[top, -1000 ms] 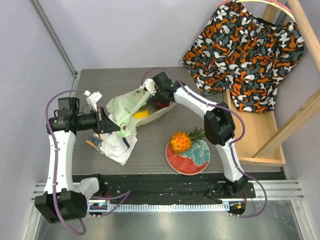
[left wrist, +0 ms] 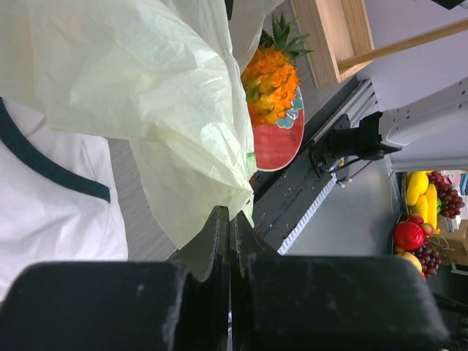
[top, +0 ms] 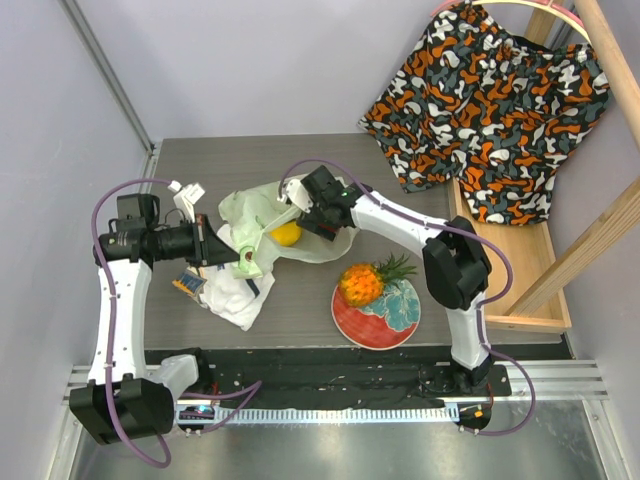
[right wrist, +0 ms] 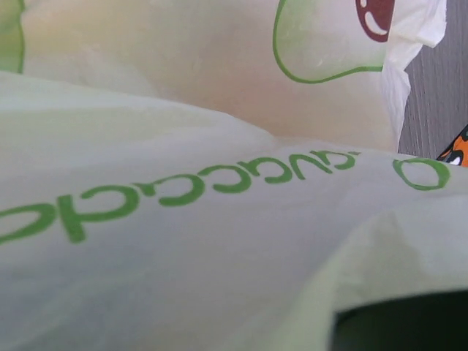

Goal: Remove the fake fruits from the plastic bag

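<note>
The pale green plastic bag (top: 262, 215) lies spread near the table's middle, its opening facing the front. A yellow fruit (top: 286, 234) shows inside it. At the bag's left corner my left gripper (top: 236, 259) is shut on its thin edge; in the left wrist view the plastic (left wrist: 183, 139) runs down to the fingertips. My right gripper (top: 320, 227) is down in the bag's right side, beside the yellow fruit. Something reddish shows by its fingers, but whether they hold it is hidden. Plastic with green lettering (right wrist: 219, 183) fills most of the right wrist view.
A pineapple (top: 361, 285) lies on the red plate (top: 362, 330) at the front right. White cloth (top: 236, 297) is spread under the left gripper. Patterned shorts (top: 495, 110) hang over a wooden rack (top: 515, 270) on the right.
The right gripper has come forward. In the last second my right gripper has shifted slightly toward the front, and more of the fruit shows. My left arm has stayed put.
</note>
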